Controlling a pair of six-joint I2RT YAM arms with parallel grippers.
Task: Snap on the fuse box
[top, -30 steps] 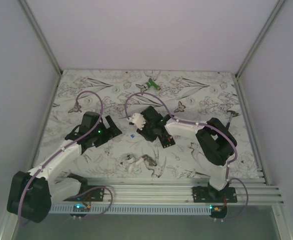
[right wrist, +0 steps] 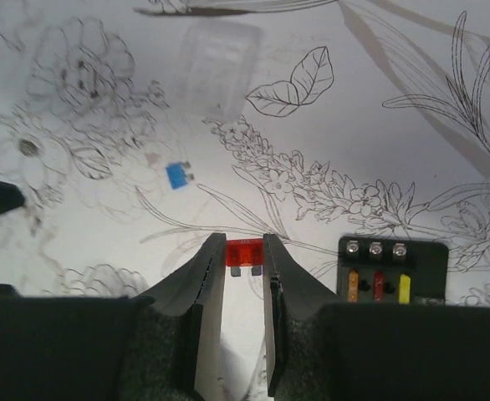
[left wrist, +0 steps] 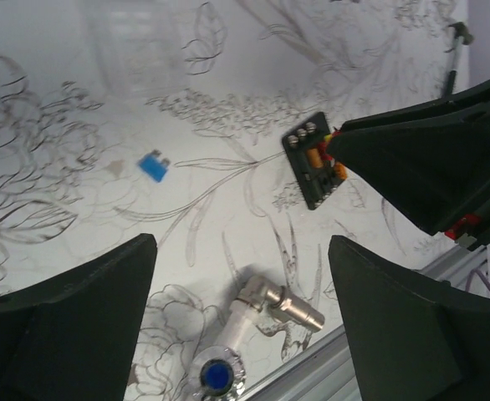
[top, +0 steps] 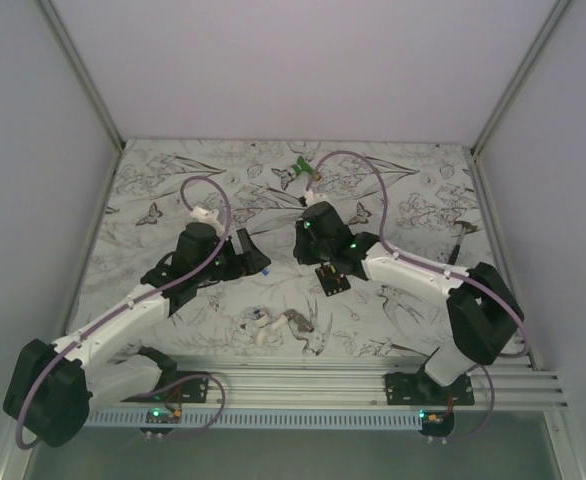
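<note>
A black fuse box with orange, red and yellow fuses lies on the patterned table, also seen in the left wrist view (left wrist: 314, 171). My right gripper is shut on a red fuse with two prongs pointing down, held above the table left of the fuse box. My left gripper (top: 248, 255) hangs part open over the table to the left, nothing seen between its fingers. A blue fuse (right wrist: 177, 175) lies loose on the table, above and left of the red one in the right wrist view.
A clear plastic lid (right wrist: 218, 67) lies behind the blue fuse. Metal fittings (left wrist: 291, 309) lie at the front. A green object (top: 305, 167) is at the back, a hammer (top: 459, 240) at the far right.
My right gripper has risen and moved slightly right and back, revealing more of the fuse box. My left gripper has moved right, toward the middle.
</note>
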